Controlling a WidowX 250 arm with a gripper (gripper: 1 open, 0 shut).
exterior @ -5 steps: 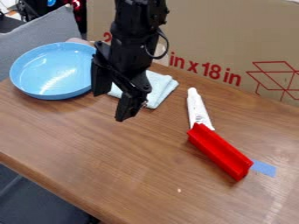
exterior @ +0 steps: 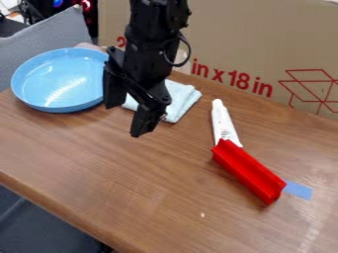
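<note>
The black robot arm reaches down from the top middle, its gripper (exterior: 129, 105) hanging open above the wooden table, with no object visible between its fingers. Behind and below it lies a folded pale cloth (exterior: 177, 97), partly hidden by the gripper. A blue plate (exterior: 55, 83) sits at the left. A red box-shaped object (exterior: 248, 172) lies on the right, angled, with a white tube (exterior: 223, 123) just behind it.
A small blue patch (exterior: 297, 191) is on the table by the red object. A cardboard box (exterior: 278, 49) stands along the back. Grey fabric (exterior: 27, 44) is at the upper left. The table's front middle (exterior: 132, 183) is clear.
</note>
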